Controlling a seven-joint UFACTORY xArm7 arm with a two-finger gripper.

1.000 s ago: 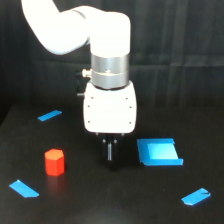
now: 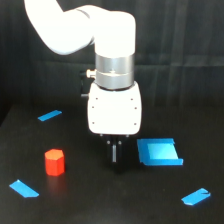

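Observation:
A red block (image 2: 54, 162), hexagonal in outline, sits on the black table at the left. My white gripper (image 2: 114, 152) points down near the middle of the view, to the right of the block and apart from it. Its dark fingers are hard to make out against the black background, and whether they are open or shut does not show. To the right of the fingers lies a blue square (image 2: 159, 151) with a lighter blue inside.
Blue tape strips lie at the back left (image 2: 49, 115), front left (image 2: 24, 188) and front right (image 2: 196, 197). The black table (image 2: 110, 200) is otherwise bare in front. A dark curtain hangs behind.
My arm and gripper have shifted a little to the right, closer to the blue square. The red block and the tape have not moved.

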